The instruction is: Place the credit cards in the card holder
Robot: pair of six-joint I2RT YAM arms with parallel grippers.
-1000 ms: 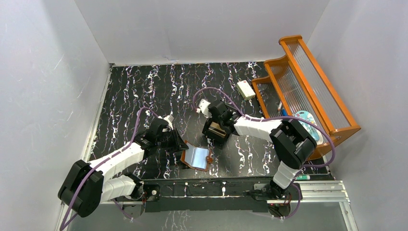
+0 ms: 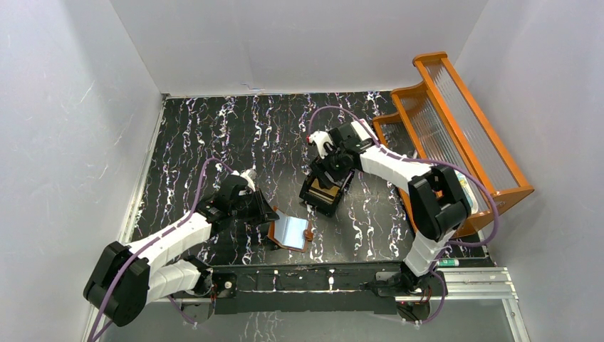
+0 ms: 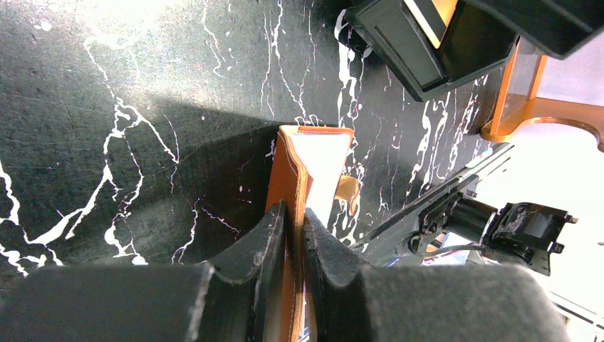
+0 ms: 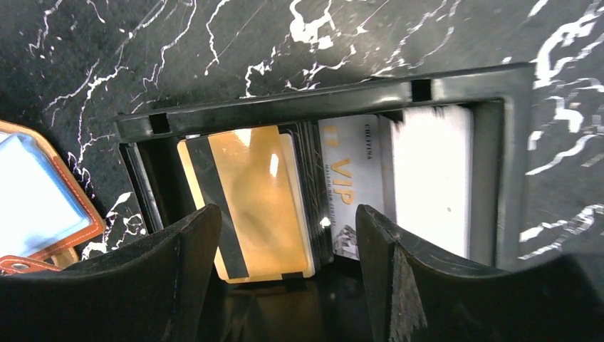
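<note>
The brown card holder [image 2: 290, 231] lies spread at the front of the table, its pale clear pockets facing up. My left gripper is shut on its upright leather flap [image 3: 288, 171], one finger on each side. A black box [image 4: 456, 89] holds the cards in two compartments. On its left side sits a stack with an orange card [image 4: 253, 192] on top; a grey VIP card [image 4: 349, 178] and a white card [image 4: 434, 171] are on the right. Over the box, my right gripper stands open with nothing between its fingers.
An orange wooden rack [image 2: 456, 128] with ribbed clear panels fills the right side of the table. A white box [image 2: 363, 128] lies near it, partly behind my right arm. Table space at the back left is free.
My right arm has shifted back and to the right, with its gripper now over the black box's right part. The left arm and card holder have hardly moved.
</note>
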